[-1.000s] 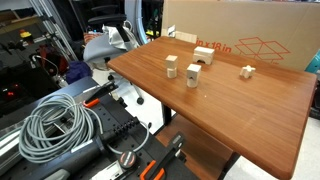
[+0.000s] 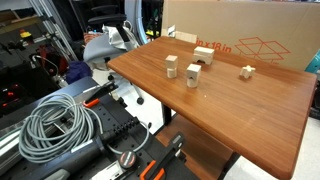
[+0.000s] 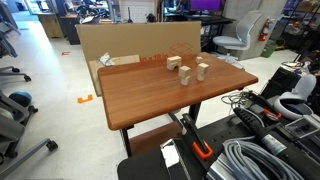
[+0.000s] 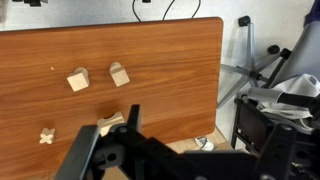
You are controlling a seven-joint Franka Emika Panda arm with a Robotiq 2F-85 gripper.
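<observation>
My gripper shows as dark, out-of-focus fingers low in the wrist view. They stand wide apart, open, with nothing held. Below lies the brown table (image 4: 160, 48). Two pale wooden blocks (image 2: 171, 66) stand upright near its front edge; in the wrist view they are a squarish block (image 4: 78, 79) and a longer block (image 4: 119, 74). Farther back a third block (image 2: 204, 54) lies flat; from above, this third block (image 4: 110, 123) is partly hidden by my gripper. A small star-like piece (image 2: 247, 72) rests apart from them.
A cardboard panel (image 3: 140, 40) rises along the table's far side. Coiled grey cable (image 2: 57, 125) lies off the table's front. A chair (image 3: 238, 35) stands beyond one end. Much of the tabletop is bare.
</observation>
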